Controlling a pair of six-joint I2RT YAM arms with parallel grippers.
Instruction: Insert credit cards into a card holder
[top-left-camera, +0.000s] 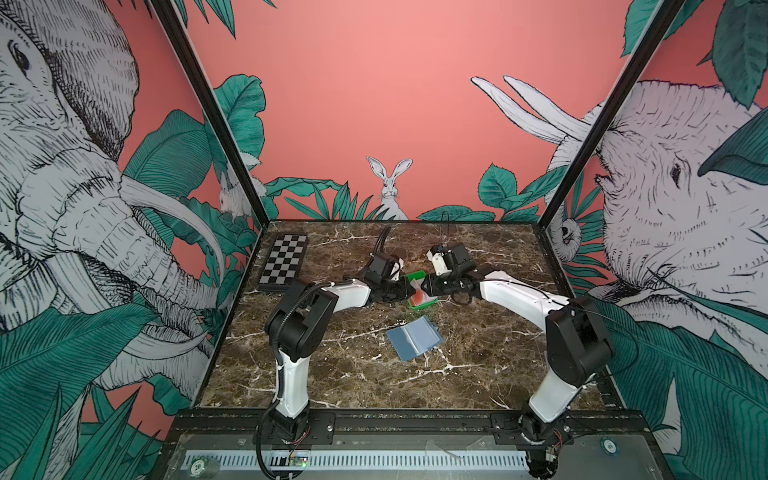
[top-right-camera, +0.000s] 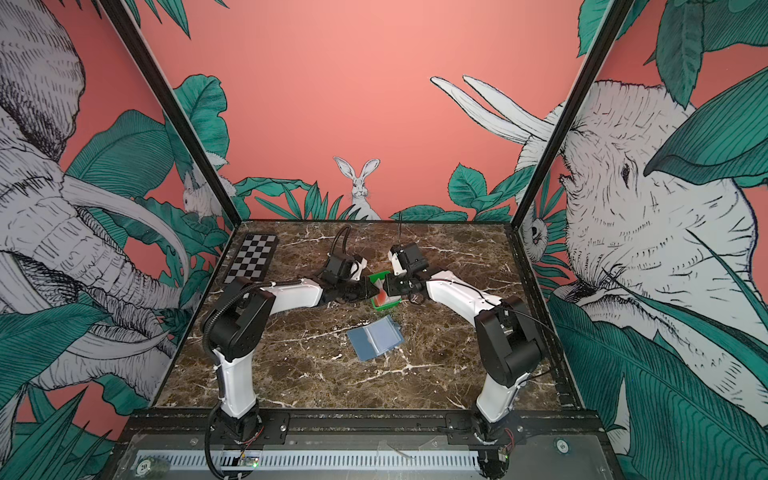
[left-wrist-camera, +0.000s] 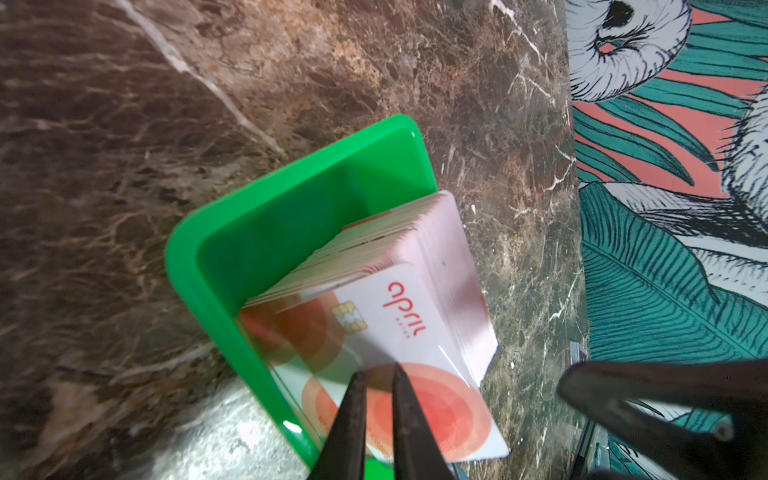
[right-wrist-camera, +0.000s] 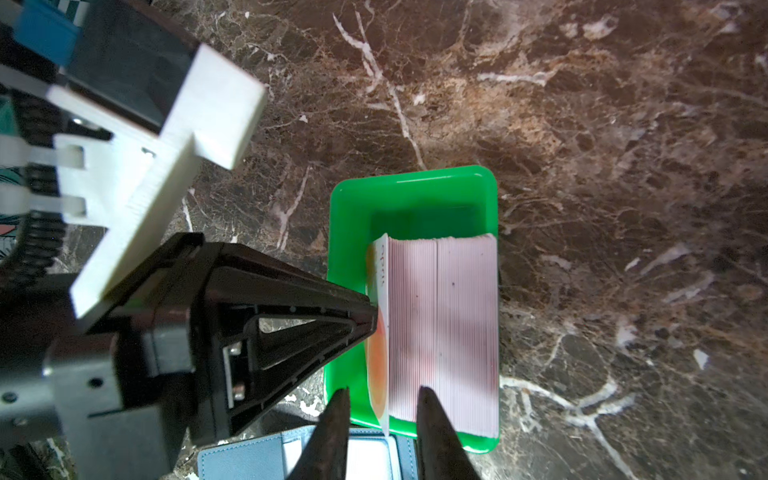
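A green tray holds a packed stack of white cards standing on edge. The foremost card, white with orange circles and the word "april", leans away from the stack. My left gripper is narrowly open, its fingertips against or just before that card's face; contact is hard to judge. On the tray's right side, my right gripper is open over the stack's near end, with no card clearly gripped. The blue card holder lies opened flat in front of the tray, clear sleeves showing.
A black-and-white checkered board lies at the back left. Both grippers crowd close together over the tray. Bare marble table spreads around the holder on both sides.
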